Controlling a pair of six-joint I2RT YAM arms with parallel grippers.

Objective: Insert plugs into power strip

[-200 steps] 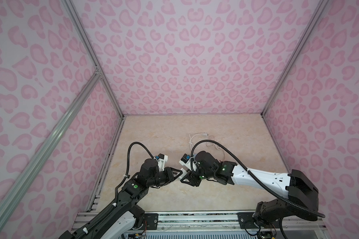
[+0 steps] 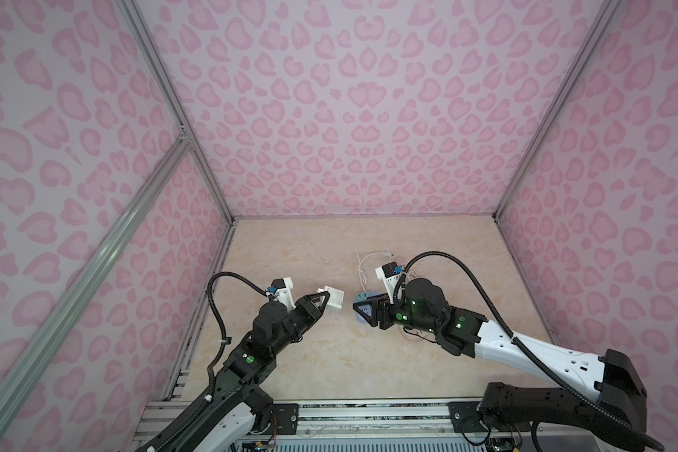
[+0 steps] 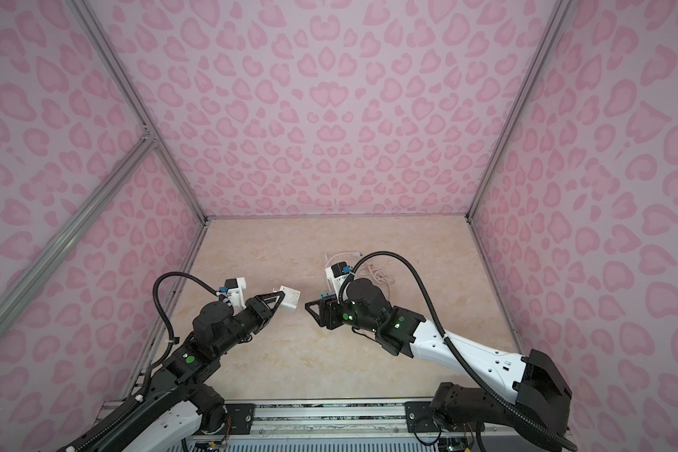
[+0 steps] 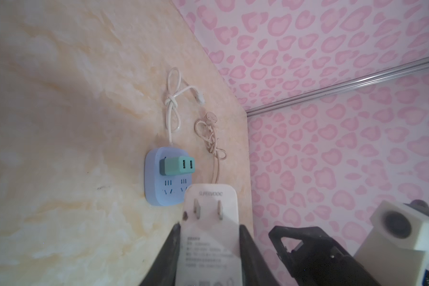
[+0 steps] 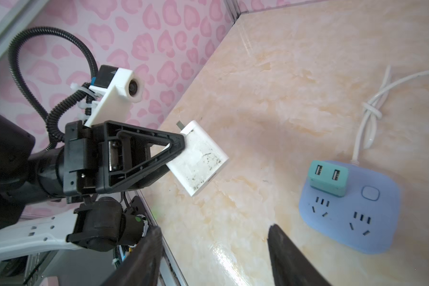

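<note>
My left gripper (image 2: 322, 300) is shut on a white SUPERVOOC charger (image 4: 209, 214), raised left of the power strip, its prongs visible in the left wrist view. The pale blue power strip (image 5: 348, 212) lies on the table, with a green USB plug (image 5: 327, 177) seated in its back-left part and other sockets exposed. My right gripper stands part open with nothing between its fingers, in front of and left of the strip in its wrist view, facing the held charger across a gap.
White cables (image 5: 367, 119) lie coiled behind the strip, a second looped cord (image 4: 209, 138) beside them. The table (image 2: 278, 248) is otherwise clear, bounded by pink patterned walls and metal rails.
The two grippers have drawn apart: the left moved back and up with the charger, the right moved right and up, away from the charger.
</note>
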